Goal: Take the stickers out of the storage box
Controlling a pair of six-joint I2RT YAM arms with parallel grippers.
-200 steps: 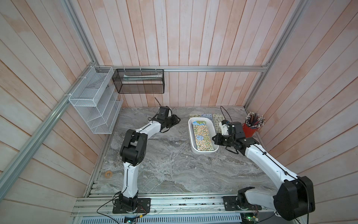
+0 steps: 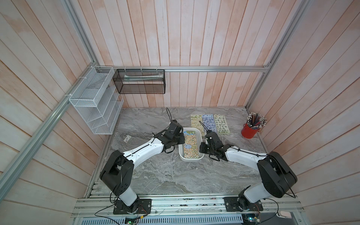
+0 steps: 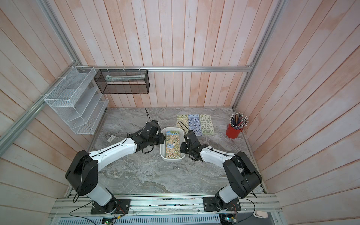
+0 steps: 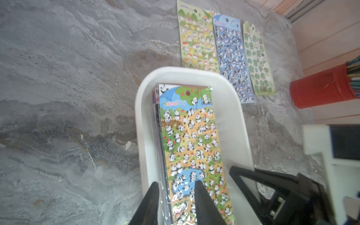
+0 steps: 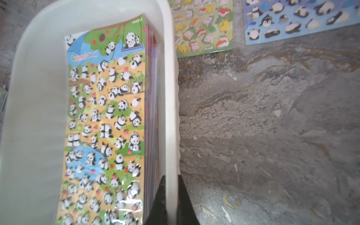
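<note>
The white storage box (image 2: 191, 159) stands in the middle of the table. Inside it lies a stack of sticker sheets (image 5: 105, 123), topped by a panda sheet headed "Animal Seal". My right gripper is shut on the box's right-side rim, one finger on each side of the wall. Over the box's left side is my left gripper, its fingers apart and pointing at the panda stickers (image 4: 193, 150). Nothing shows between those fingers. How close they are to the stack is hard to tell.
Three sticker sheets (image 4: 229, 48) lie flat on the table behind the box. A red bucket of pens (image 2: 248, 131) stands at the right. White mesh shelves (image 2: 98, 101) and a black wire basket (image 2: 139, 88) hang at the left. The front of the table is clear.
The box, held by my right gripper, has come left and nearer the front, and now stands straighter. My left gripper has swung from the far left of the box to over its left side.
</note>
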